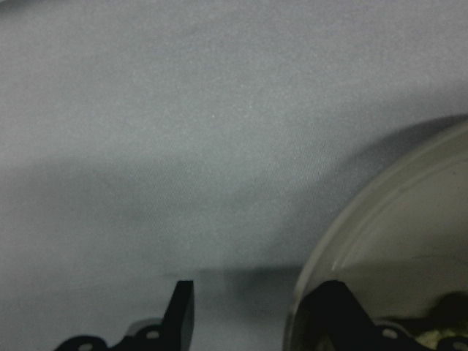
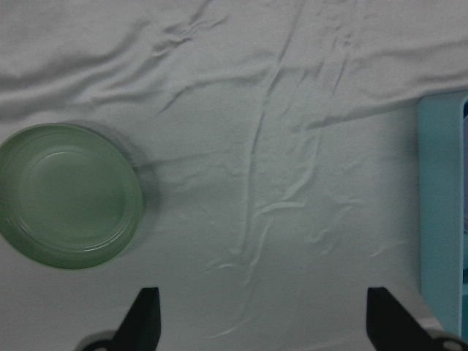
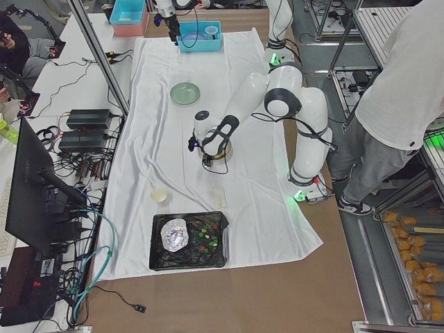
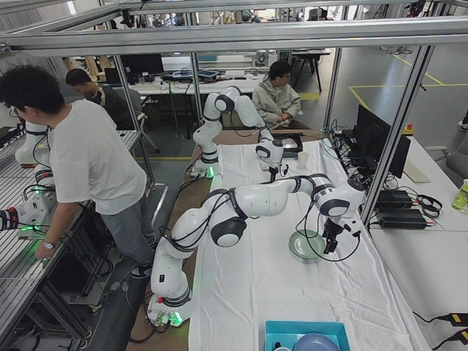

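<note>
My left gripper (image 3: pixel 200 151) is low over the cloth at a bowl (image 1: pixel 387 212) with pale food inside. In the left wrist view its fingers stand apart, the right one at the bowl's rim, bare cloth between them. My right gripper stands open high above the cloth, nothing between its fingers, between a green plate (image 2: pixel 69 194) and a blue bin (image 2: pixel 439 212).
A black tray (image 3: pixel 187 257) with foil and small colored pieces lies at the near end, with a small cup (image 3: pixel 159 195) and a pale narrow item (image 3: pixel 220 198) behind it. The cloth around the plate is mostly clear.
</note>
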